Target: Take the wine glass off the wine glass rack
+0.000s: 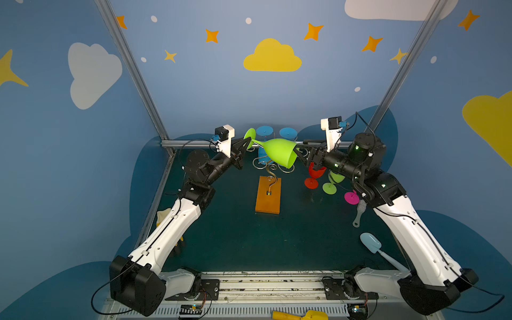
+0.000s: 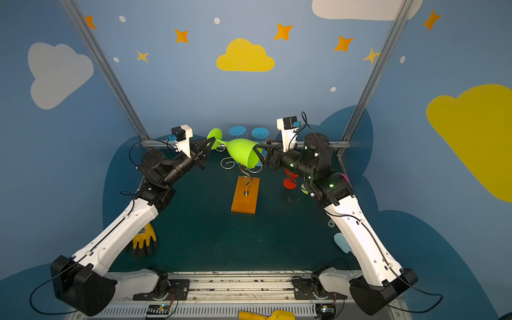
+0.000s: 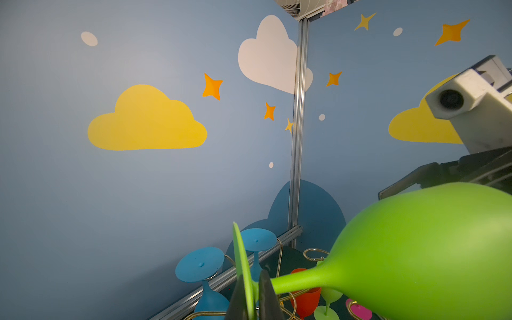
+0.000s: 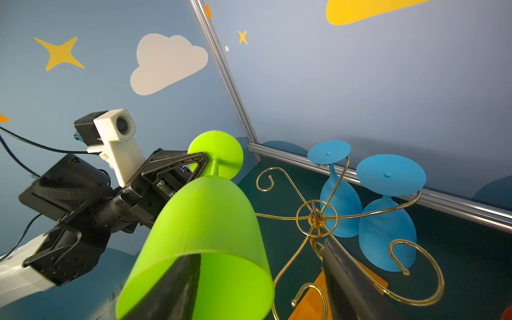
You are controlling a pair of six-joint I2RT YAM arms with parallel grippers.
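A lime green wine glass (image 1: 280, 152) lies horizontally in the air above the gold rack (image 4: 320, 216), base to the left. My left gripper (image 1: 248, 139) is shut on the edge of its flat round base, one finger on each side. My right gripper is part open at the bowl's mouth, with one finger overlapping the rim in the right wrist view; whether it touches is unclear. The rack stands on a wooden block (image 1: 266, 197) and holds two blue glasses (image 4: 386, 234) upside down at the back.
Red (image 1: 311, 182), pale green (image 1: 329, 188) and magenta (image 1: 351, 197) glasses stand at the right. A light blue scoop (image 1: 370, 242) lies at front right, gloves (image 2: 144, 237) at left. The table's front middle is clear.
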